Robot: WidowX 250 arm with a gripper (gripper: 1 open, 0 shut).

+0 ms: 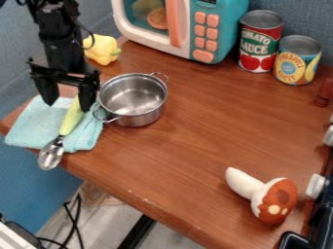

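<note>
My black gripper (65,95) is at the upper left, raised a little over a light blue cloth (39,120). Below it a spoon with a pale yellow handle (70,121) and metal head (51,154) lies across the cloth. The gripper's fingers straddle the area above the handle's upper end; whether anything is between them I cannot tell. A steel pot (131,109) stands just right of the gripper and spoon.
A toy microwave (182,24), tomato can (259,44), second can (297,63) and yellow object (104,51) stand at the back. A mushroom toy (271,199) lies front right. The table's middle (208,126) is clear.
</note>
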